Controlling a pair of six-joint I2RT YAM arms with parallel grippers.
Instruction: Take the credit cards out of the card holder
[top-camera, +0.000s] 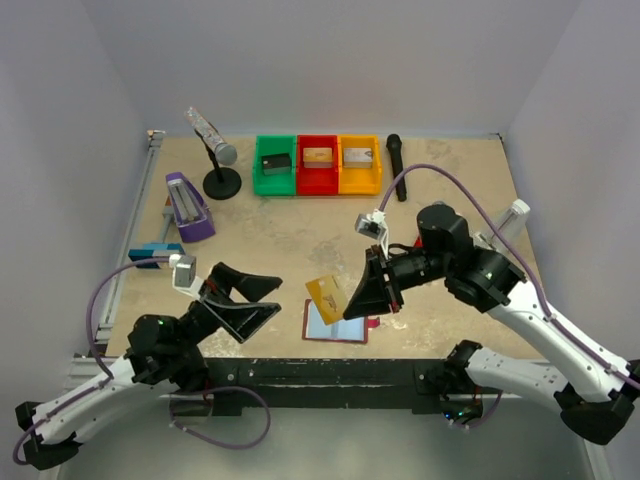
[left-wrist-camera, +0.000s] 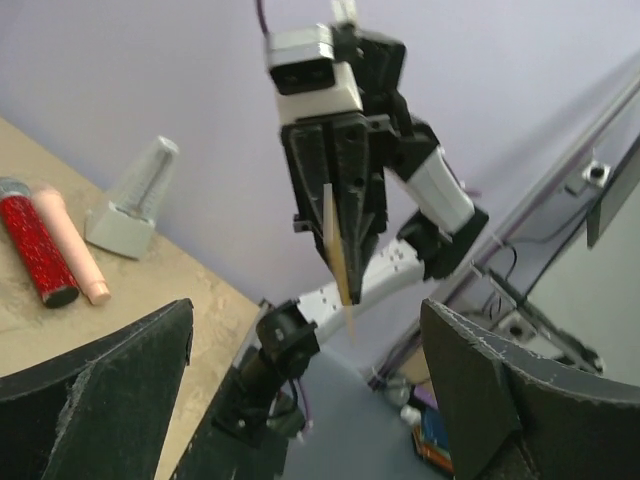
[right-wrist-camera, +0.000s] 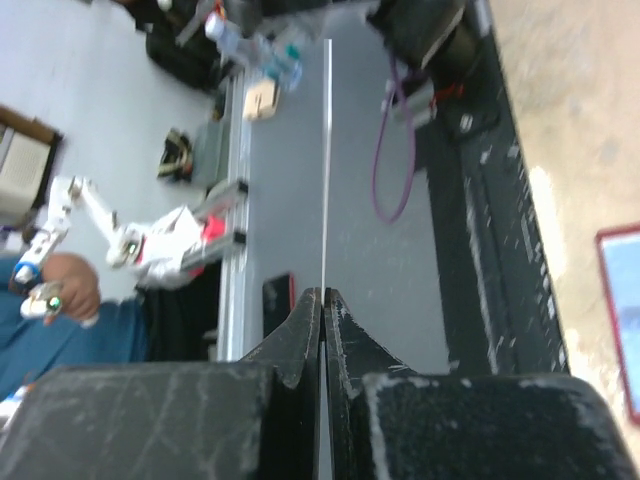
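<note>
A gold card (top-camera: 327, 299) hangs in the air in the top view, one end pinched by my right gripper (top-camera: 348, 316), which is shut on it. The right wrist view shows that card (right-wrist-camera: 327, 140) edge-on as a thin line rising from the closed fingertips. An open, red-edged card holder (top-camera: 350, 331) with pale inner faces lies flat on the table, below the card and partly covered by it in the top view. To the left, my left gripper (top-camera: 281, 297) stands open and empty, apart from the card.
Green (top-camera: 260, 187), red (top-camera: 317, 189) and yellow (top-camera: 362, 188) bins at the back each contain cards. A black microphone (top-camera: 395, 155), a lamp stand (top-camera: 222, 184) and a purple holder (top-camera: 197, 222) stand around. The table's middle is clear.
</note>
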